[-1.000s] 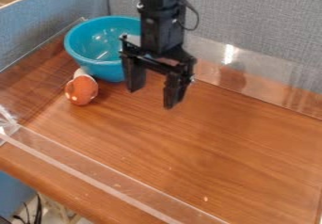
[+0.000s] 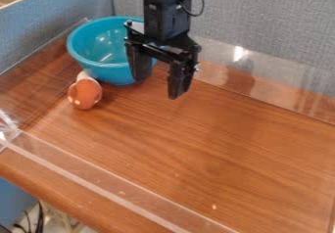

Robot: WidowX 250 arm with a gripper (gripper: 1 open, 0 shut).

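My black gripper [image 2: 157, 76] hangs above the table just right of a teal bowl [image 2: 94, 43], partly in front of it. Its two fingers are spread apart, with nothing visible between them. An orange-and-white object [image 2: 85, 94] lies on the table in front of the bowl, left of the gripper and apart from it.
The wooden table [image 2: 210, 163] is bare across the middle and right. Grey padded walls [image 2: 262, 22] stand behind and at the left, with clear plastic strips along the table's edges.
The gripper moved slightly up. The bowl and orange object have not visibly moved.
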